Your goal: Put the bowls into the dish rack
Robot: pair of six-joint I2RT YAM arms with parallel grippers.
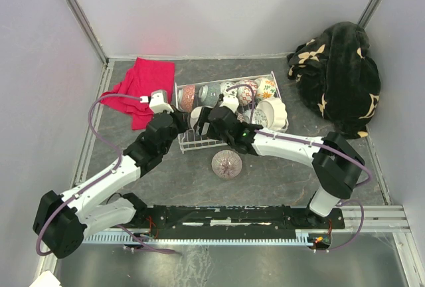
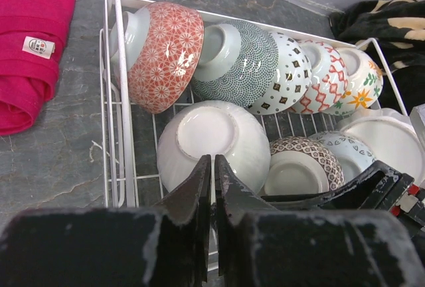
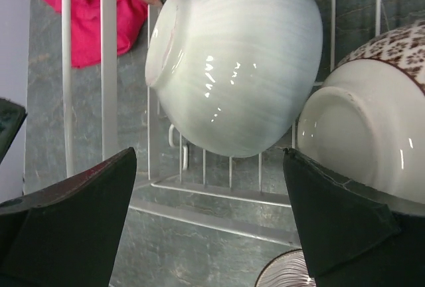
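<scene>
A white bowl (image 2: 212,141) sits on its side in the front-left of the wire dish rack (image 2: 113,134), beside a brown-patterned bowl (image 3: 372,141). A row of patterned bowls (image 2: 159,58) fills the back, with more bowls at the right. My left gripper is over the white bowl, its fingertips close together with a narrow slit between them. My right gripper hangs open at the bowl's front, nothing between its fingers. A pink ribbed bowl (image 1: 226,164) rests on the counter in front of the rack.
A red cloth (image 1: 137,91) lies left of the rack, and a dark patterned blanket (image 1: 332,74) lies to its right. The counter around the pink bowl is clear. Both arms crowd over the rack's front.
</scene>
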